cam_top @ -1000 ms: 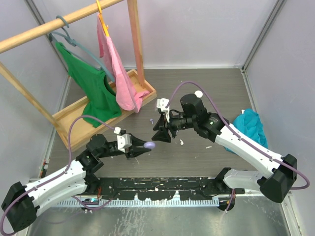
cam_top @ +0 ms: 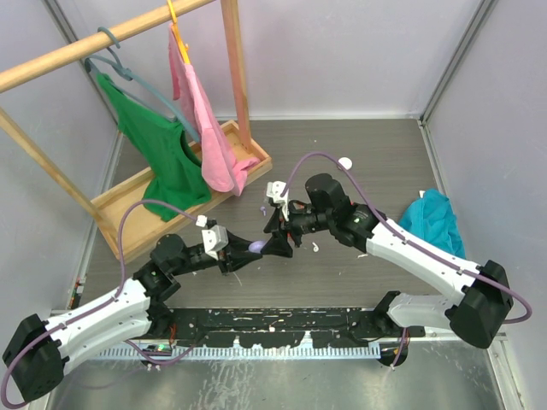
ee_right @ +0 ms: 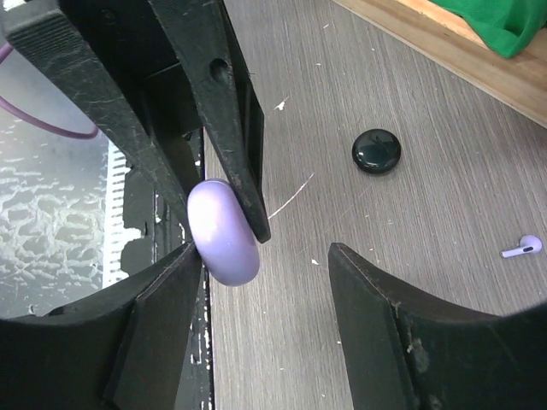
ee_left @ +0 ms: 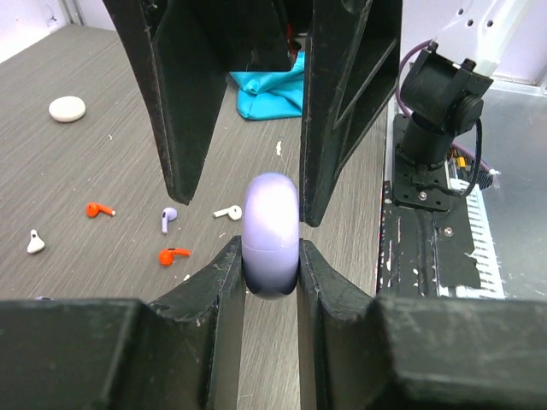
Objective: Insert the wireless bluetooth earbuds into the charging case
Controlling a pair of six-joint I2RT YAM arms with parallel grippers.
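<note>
A lavender charging case (cam_top: 256,247) is held in my left gripper, whose fingers are shut on it. My right gripper (cam_top: 275,243) is part open right beside it, its fingers reaching over the case from the other side; in the right wrist view the case (ee_right: 224,235) sits close between the black fingertips. Loose earbuds lie on the floor: a lavender one (ee_left: 167,218), a white one (ee_left: 229,212), orange ones (ee_left: 172,254) and another white one (ee_left: 36,243).
A black round case (ee_right: 376,150) and a white round case (ee_left: 67,108) lie on the floor. A wooden rack (cam_top: 120,203) with hanging green and pink clothes stands at the back left. A blue cloth (cam_top: 432,224) lies at the right.
The right gripper has moved down and left toward the lavender case, closing the gap to it. The left arm has shifted very slightly.
</note>
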